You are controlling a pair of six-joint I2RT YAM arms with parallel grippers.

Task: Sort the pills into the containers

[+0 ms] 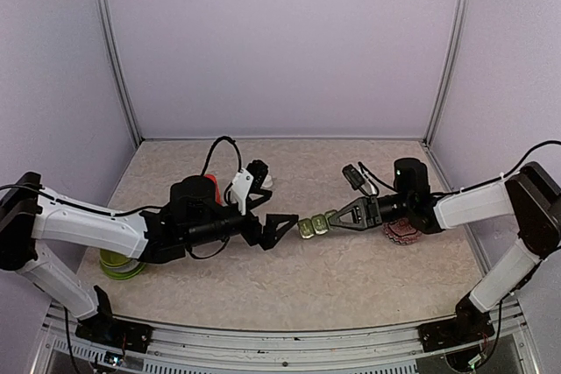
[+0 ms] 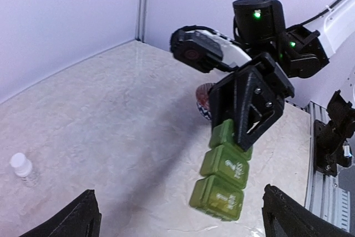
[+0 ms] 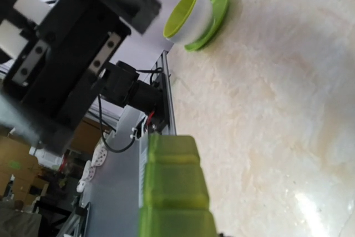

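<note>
A green pill box [image 1: 314, 226] with three sections in a row is held up in mid-air, my right gripper [image 1: 336, 217] shut on one end of it. In the left wrist view the box [image 2: 222, 184] slants down toward the camera, its lids closed as far as I can see. My left gripper stands open facing the box's free end, with a gap and nothing between its fingers. The right wrist view shows the box [image 3: 176, 187] stretching away from that gripper, whose own fingers are hidden there. No loose pills are visible.
A green-and-white bowl [image 3: 191, 18] sits on a green saucer [image 3: 221, 12] at the table's left. A small white-capped bottle [image 2: 23, 167] stands farther back, and a red object [image 1: 213, 186] is partly behind my left arm. A patterned reddish item [image 1: 401, 231] lies beneath my right arm. The front middle is clear.
</note>
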